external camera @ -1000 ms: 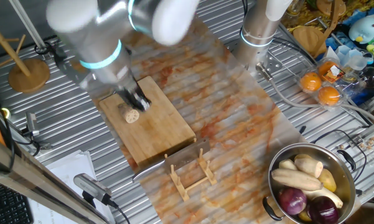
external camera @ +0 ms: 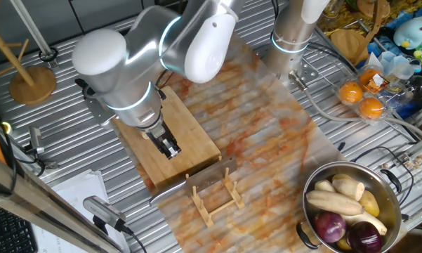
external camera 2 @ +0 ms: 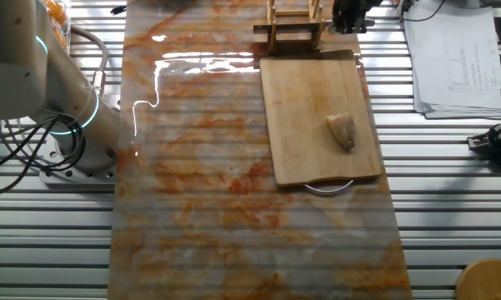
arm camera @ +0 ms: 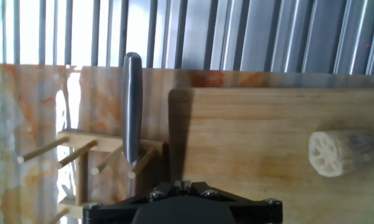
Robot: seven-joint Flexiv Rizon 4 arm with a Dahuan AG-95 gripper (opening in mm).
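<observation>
A cut piece of lotus root [external camera 2: 342,131] lies on the wooden cutting board [external camera 2: 308,100]; in the wrist view the holed end of the lotus root [arm camera: 325,154] shows at the right. The arm hides it in exterior view 1. A knife stands in a pegged wooden rack [external camera: 216,205] past the board's end, its broad blade [external camera: 211,177] between pegs and its silver-grey handle [arm camera: 132,102] sticking out beyond the rack. My gripper [external camera: 173,152] hangs over the board's rack-side half, apart from the knife. Its fingertips meet in the wrist view, with nothing seen between them.
A steel pot [external camera: 312,218] of potatoes, roots and purple vegetables stands at the right. Oranges [external camera: 370,107] in clear packaging lie behind it. Papers [external camera 2: 454,58] rest beside the marbled mat [external camera 2: 200,217], much of which is bare.
From near the lotus root, my gripper has travelled along the board toward the knife rack. The knife, rack and board have stayed put; the arm now covers the lotus root in exterior view 1.
</observation>
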